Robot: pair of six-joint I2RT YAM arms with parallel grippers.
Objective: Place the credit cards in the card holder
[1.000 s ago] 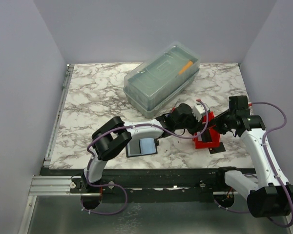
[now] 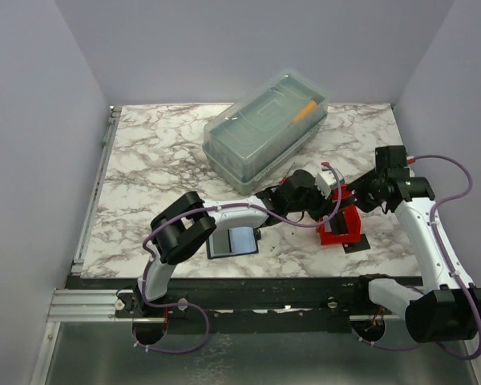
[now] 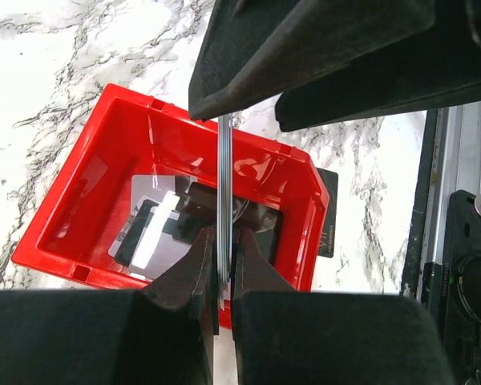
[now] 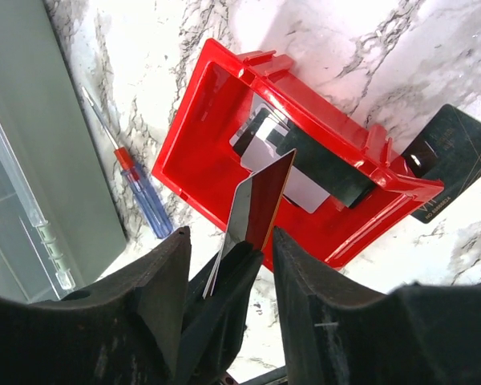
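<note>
My left gripper is shut on a thin card stack point(image 3: 224, 176), seen edge-on above the red bin point(image 3: 44, 237). In the right wrist view the held cards point(image 4: 260, 200) show a silver face and a dark reddish one. My right gripper is part open, its fingers on either side of the left gripper's tip and the cards' lower end; whether they touch is hard to tell. Several loose cards point(image 4: 329, 168) lie inside the bin, and a black card point(image 4: 457, 156) is on the table beside it. An open card holder point(image 2: 232, 241), with grey and blue inside, lies at the front.
A large lidded clear box point(image 2: 260, 128) stands behind the bin. A screwdriver point(image 4: 140, 184) lies between box and bin. The left of the marble table point(image 2: 152, 168) is free. Both arms meet closely over the bin.
The right arm has shifted toward the back of the table, with its gripper now slightly farther to the right. The left arm, the bin and the card holder have stayed still.
</note>
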